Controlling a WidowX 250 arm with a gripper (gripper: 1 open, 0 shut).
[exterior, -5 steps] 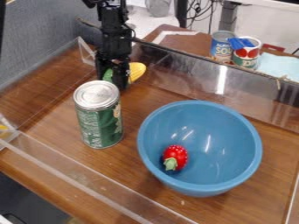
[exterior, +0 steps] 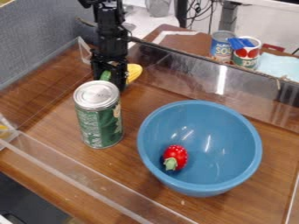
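My black gripper (exterior: 110, 68) is low at the back left of the wooden table, behind a tall green can (exterior: 98, 118). Beside and beneath its fingers are a green object (exterior: 105, 76) and a yellow object (exterior: 132, 73), both partly hidden; whether it grips either is unclear. A blue bowl (exterior: 219, 171) on the right holds a red toy vegetable (exterior: 174, 157) with a green top.
Clear walls edge the table (exterior: 49, 171). Beyond the back wall stand a blue can (exterior: 221, 46), a red-and-white can (exterior: 246, 57) and a pale cloth (exterior: 278, 66). Bare wood lies left of and between can and bowl.
My gripper has shifted very slightly around the green and yellow objects. The can, bowl and red vegetable have not moved.
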